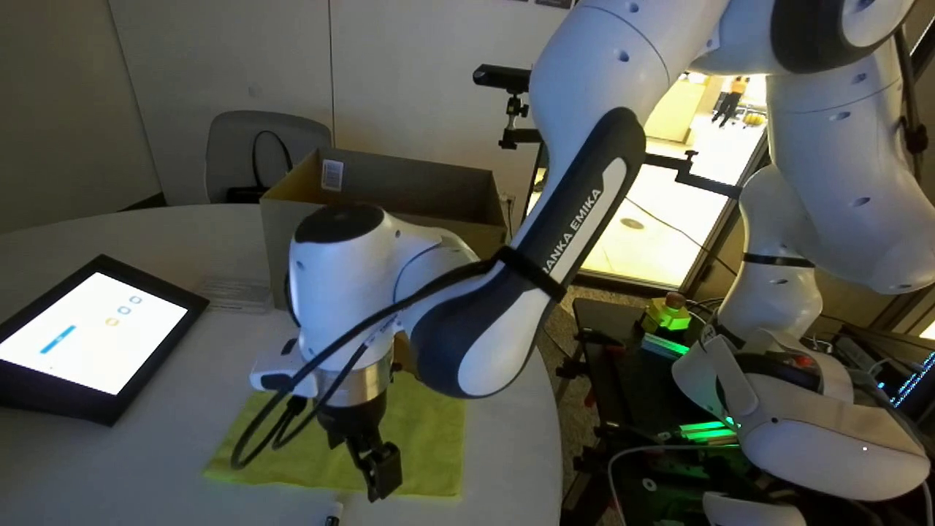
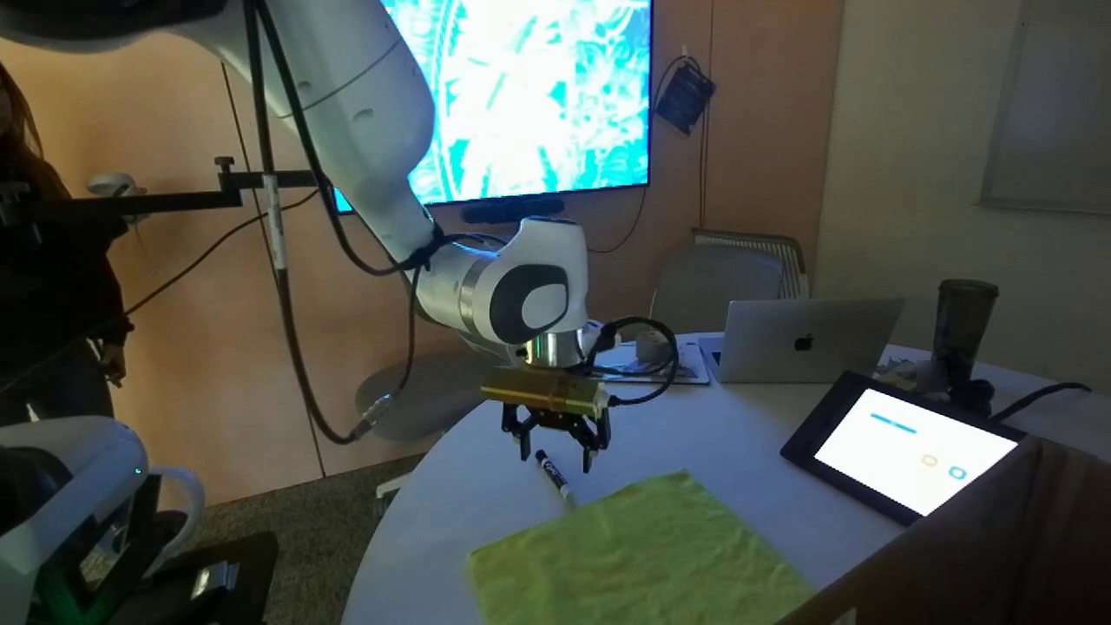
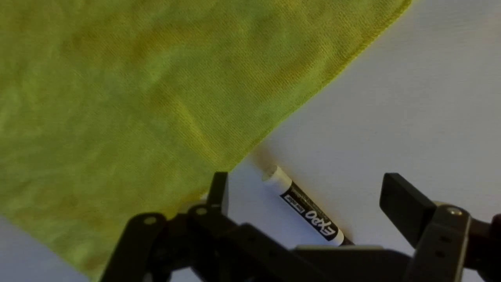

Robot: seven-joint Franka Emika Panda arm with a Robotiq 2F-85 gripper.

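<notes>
My gripper is open, its two black fingers wide apart with nothing held between them. A white Expo marker (image 3: 307,206) with a black label lies on the table below, between the fingers in the wrist view. The yellow-green cloth (image 3: 155,103) is spread flat beside it, and the marker's white end lies close to the cloth's edge. In exterior view 2 the gripper (image 2: 557,458) hangs above the table, with the marker (image 2: 554,477) seen just beneath. From exterior view 1 only one end of the marker (image 1: 333,512) shows at the bottom edge.
A cardboard box (image 1: 412,188) stands open behind the arm. The tablet (image 1: 96,324) sits at the left of the white table. A laptop (image 2: 807,338) and a dark cup (image 2: 963,328) are at the far side in exterior view 2.
</notes>
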